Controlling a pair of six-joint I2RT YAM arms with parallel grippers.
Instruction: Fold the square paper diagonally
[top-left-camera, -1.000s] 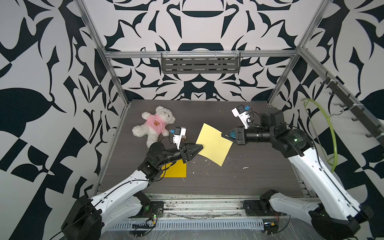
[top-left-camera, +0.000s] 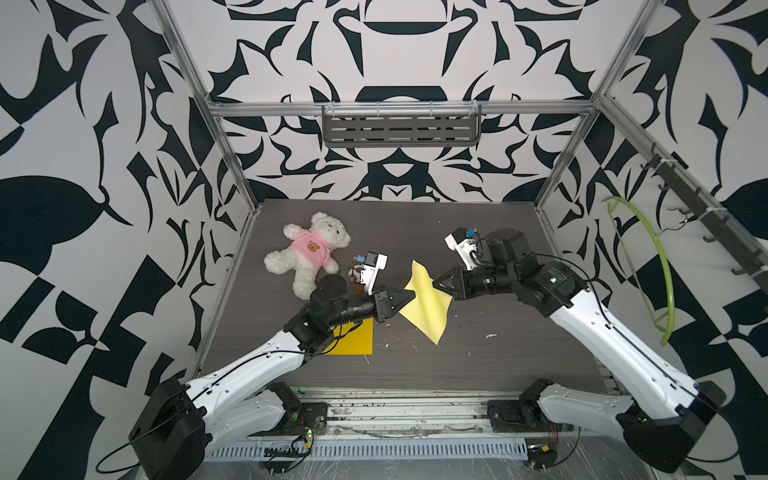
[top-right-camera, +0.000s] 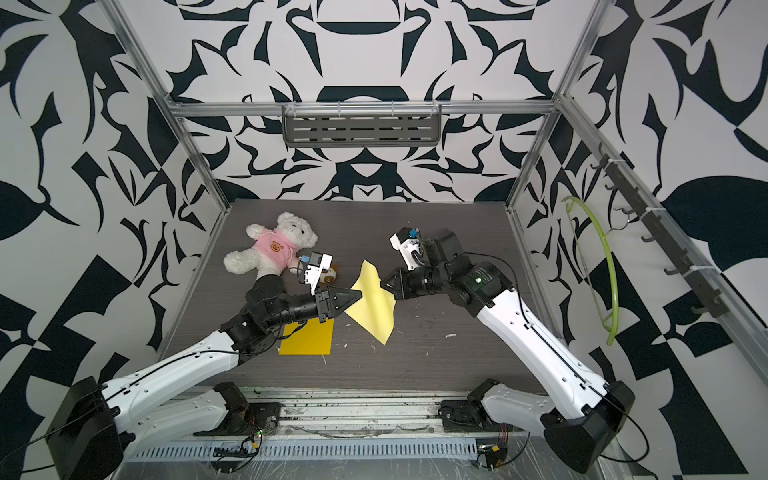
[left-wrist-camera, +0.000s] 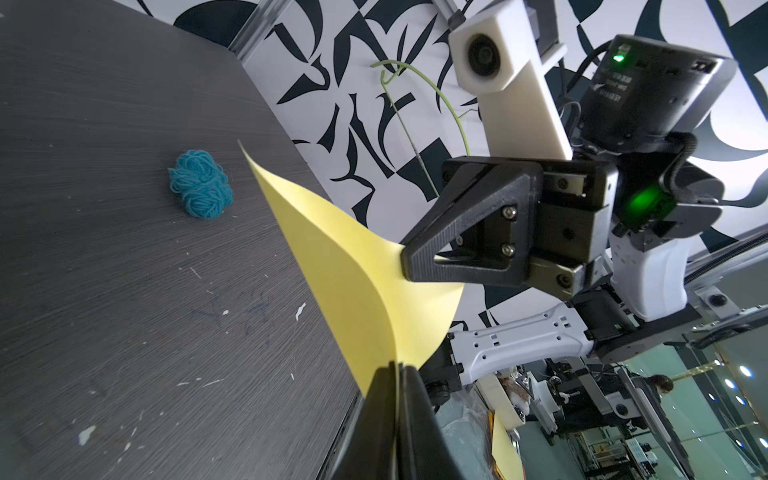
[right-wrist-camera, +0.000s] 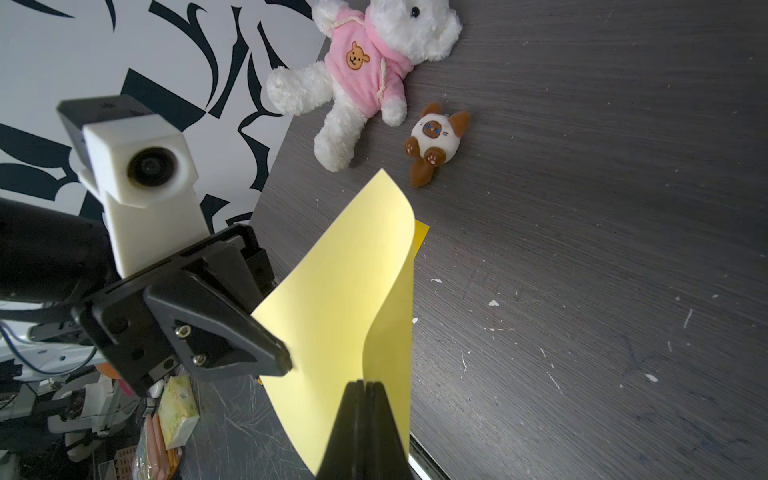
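Observation:
A pale yellow square paper (top-left-camera: 425, 304) (top-right-camera: 371, 304) hangs above the table between my grippers, bent along a curved ridge with its top corner upright. My left gripper (top-left-camera: 407, 296) is shut on it at one side. My right gripper (top-left-camera: 440, 283) is shut at the paper's opposite side, pinching its edge as the wrist views show. In the right wrist view the paper (right-wrist-camera: 336, 288) curls, with a narrower shaded flap along the right.
A darker yellow sheet (top-right-camera: 304, 344) lies on the table under my left arm. A white teddy in pink (top-left-camera: 312, 248) and a small brown-white toy (right-wrist-camera: 434, 144) lie at the left. Blue yarn (left-wrist-camera: 200, 184) is on the table (left-wrist-camera: 160, 320); the table's right part is mostly bare.
The paper has gone from fairly flat to bent and narrower. My grippers have moved closer together, the right one swinging left and tilting, the left one shifting slightly right.

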